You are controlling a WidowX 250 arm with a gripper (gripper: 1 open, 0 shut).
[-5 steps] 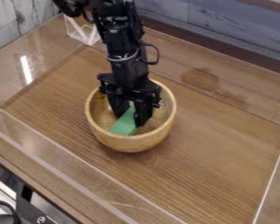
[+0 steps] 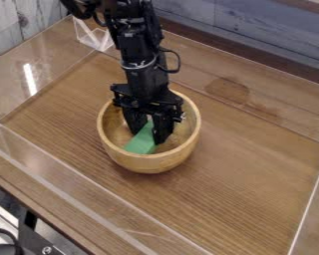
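Observation:
A tan round bowl (image 2: 175, 152) stands in the middle of the wooden table. My gripper (image 2: 147, 126) reaches down into it from above, its black fingers low inside. A green object (image 2: 141, 141) lies in the bowl between or just under the fingers, partly hidden by them. The gripper looks closed on the green object, though the fingertips are hard to make out.
The wooden table (image 2: 249, 179) is clear on the right and at the front left. A clear plastic container or bag (image 2: 93, 32) is at the back left. Dark cables lie at the lower left corner.
The gripper and green object have shifted very slightly within the bowl; otherwise little differs.

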